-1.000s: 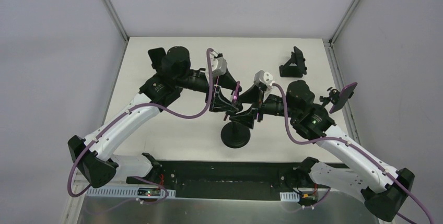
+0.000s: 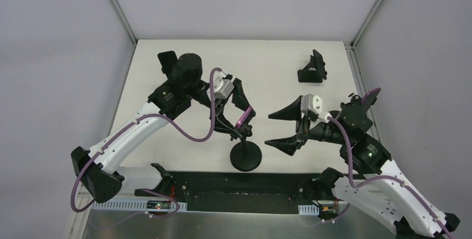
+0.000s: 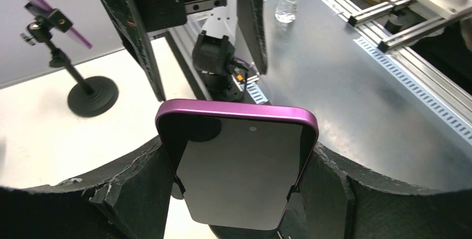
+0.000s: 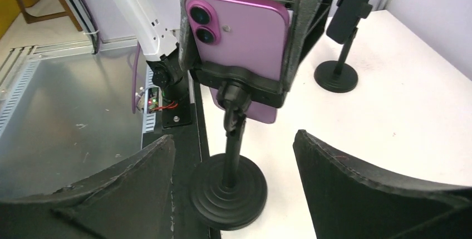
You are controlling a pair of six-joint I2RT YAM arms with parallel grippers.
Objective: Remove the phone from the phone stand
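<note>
The purple phone [image 2: 243, 117] [image 4: 245, 33] sits in the clamp of the black phone stand [image 2: 245, 155] [image 4: 228, 183], tilted in the top view. My left gripper [image 2: 229, 111] is at the phone, a finger either side of it; in the left wrist view the phone [image 3: 236, 172] fills the space between the fingers, and whether they press on it is unclear. My right gripper [image 2: 278, 130] stands open to the right of the stand, apart from it, with nothing between its fingers.
A black holder [image 2: 311, 74] stands at the back right of the white table. The back of the table is largely clear. A metal surface [image 3: 378, 127] lies along the front edge.
My right gripper has backed away rightward from the phone and stand. My left gripper, the phone and the stand have shifted left and toward the front, with the phone more tilted.
</note>
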